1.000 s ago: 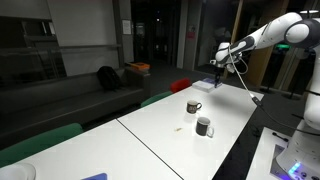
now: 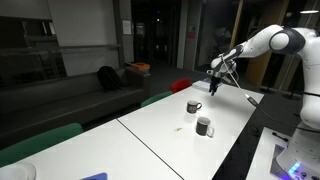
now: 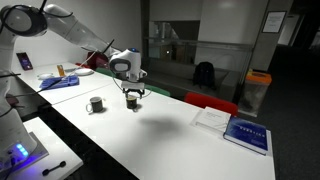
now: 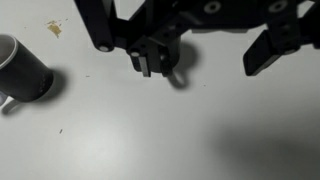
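Two dark mugs stand upright on the white table. The mug nearer the front (image 2: 205, 127) is on the left in the exterior view 2, and the farther mug (image 2: 194, 106) is near the middle. Above the tabletop, close to the farther mug (image 3: 131, 101) in the exterior view 2, hangs my gripper (image 3: 129, 92). In the wrist view, my gripper is open, with nothing visible held between its fingers. One mug (image 4: 27, 75) shows at that view's left edge. The other mug is partly hidden behind the left finger.
A tan scrap (image 4: 54, 29) lies on the tabletop near the mug. White boxes (image 3: 212, 118) and a blue book (image 3: 246, 135) rest toward the right in the exterior view 2. Broad areas of the table (image 3: 170, 155) are clear. Chairs line its far side.
Over the last second my gripper has moved lower and slightly left in the exterior view 1, and the arm has shifted with it. Both mugs stay where they were.
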